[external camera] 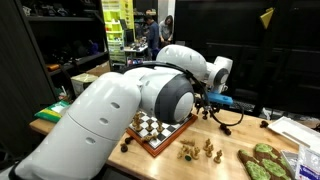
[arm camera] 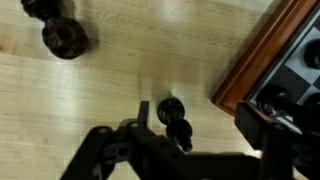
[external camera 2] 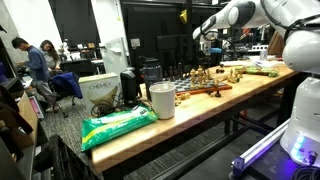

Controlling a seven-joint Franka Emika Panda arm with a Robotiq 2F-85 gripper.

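Note:
In the wrist view my gripper stands part open over the wooden table. A dark chess piece [arm camera: 171,108] shows between its fingers, closer to the left one, with wood visible on either side of its top. Its lower end is partly lost against the gripper body. Another dark piece [arm camera: 65,38] lies on the table at upper left. The chessboard [arm camera: 262,62] fills the upper right with its brown rim and a few dark pieces. In exterior view 1 the board [external camera: 152,146] lies left of the gripper, partly behind the arm.
Several light wooden pieces [external camera: 208,149] stand on the table right of the board. Further right lie a green mat [external camera: 262,163] and a white tray [external camera: 295,132]. A green bag [external camera 2: 117,127] lies at the table's near end in exterior view 2.

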